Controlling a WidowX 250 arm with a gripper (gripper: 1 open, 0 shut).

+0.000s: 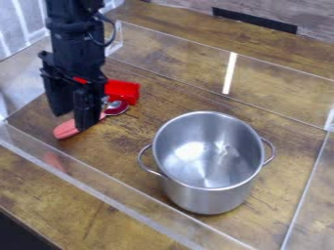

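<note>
My black gripper (72, 107) is at the left of the camera view, pointing down with its fingers low over a pink-handled spoon (72, 128). Whether it holds the spoon is hard to tell, as the dark fingers hide part of it. The spoon's metal head pokes out to the right. A red object (121, 92) lies just behind the gripper, partly hidden by it.
A large steel pot (206, 176) with two handles stands at the right on the wooden table (222, 68). Clear transparent walls border the work area. The back middle of the table is free.
</note>
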